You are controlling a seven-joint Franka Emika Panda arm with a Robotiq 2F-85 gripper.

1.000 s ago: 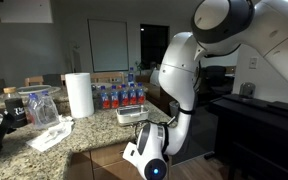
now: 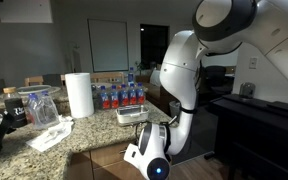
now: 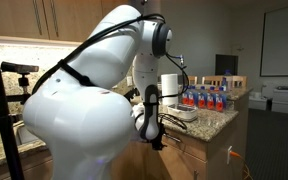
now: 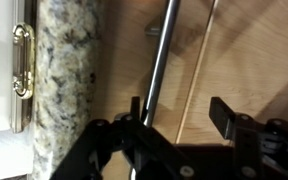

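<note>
A long dark metal bar handle (image 4: 162,62) runs across a wooden drawer or cabinet front (image 4: 246,60) in the wrist view. My gripper is part open, its black fingers (image 4: 222,114) apart. The handle passes through the gap, much closer to the left finger than the right one. Whether that finger touches the bar cannot be told. From outside, the gripper (image 2: 131,156) is low at the counter's front face, just under the countertop edge, and its fingertips are hard to make out.
The speckled countertop (image 4: 62,75) lies close to the gripper's left side. On it stand a paper towel roll (image 2: 80,95), several blue-labelled bottles (image 2: 123,96), a metal tray (image 2: 132,115) and a dark bottle (image 2: 14,106) with a light brown cap.
The lower arm and gripper have shifted very slightly to the right in exterior view 1. The objects on the counter stand where they were.
</note>
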